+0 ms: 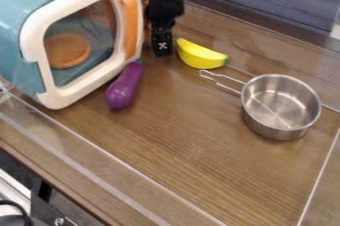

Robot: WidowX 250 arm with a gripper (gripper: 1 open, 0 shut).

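A toy microwave, light blue with a white-framed door and orange handle, fills the upper left. Just behind its right side the black gripper hangs low near the table; whether its fingers are open or shut is unclear. A yellow banana lies to the right of the gripper. A purple eggplant lies in front of the microwave's door, and a steel pot with a long handle stands on the right.
The wooden table is clear in the front middle and right. A grey-blue plank wall runs along the back. The table edge runs along the lower left.
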